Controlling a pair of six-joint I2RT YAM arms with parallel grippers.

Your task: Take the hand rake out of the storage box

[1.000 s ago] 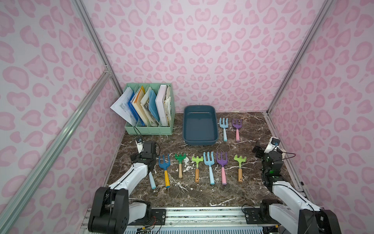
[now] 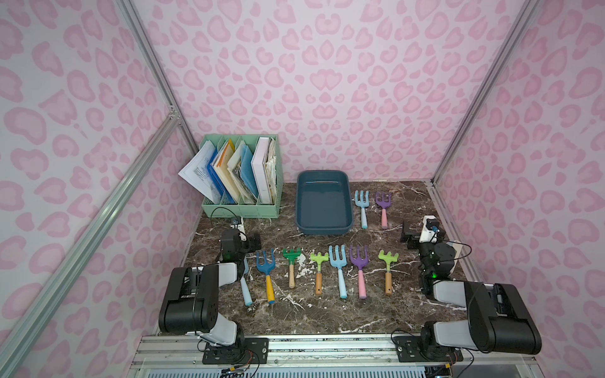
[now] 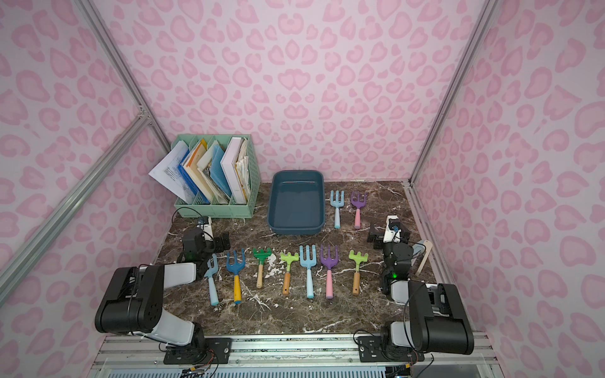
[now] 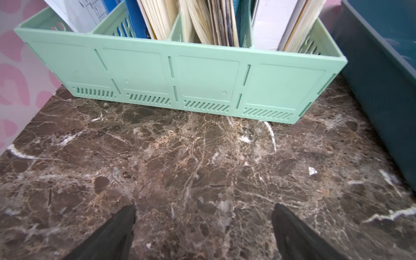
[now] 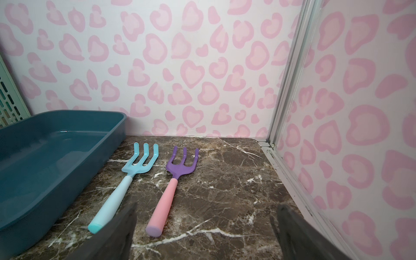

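Note:
A dark teal storage box (image 2: 323, 201) sits empty at the back middle. Several hand rakes lie on the marble table: a light blue one (image 5: 113, 200) and a purple-pink one (image 5: 162, 205) right of the box, and a row along the front, including a blue-yellow one (image 2: 269, 283) and a green one (image 2: 291, 264). My left gripper is open over bare table before the green file organizer (image 4: 208, 73). My right gripper is open at the right, facing the two back rakes, nothing between its fingers.
The organizer full of papers and folders fills the back left. Patterned walls and metal frame edges (image 5: 281, 173) bound the table. Bare marble lies between organizer and front row, and at the back right.
Both arms have moved forward over the table, their grippers swinging toward the back. The rakes, box and organizer have not moved.

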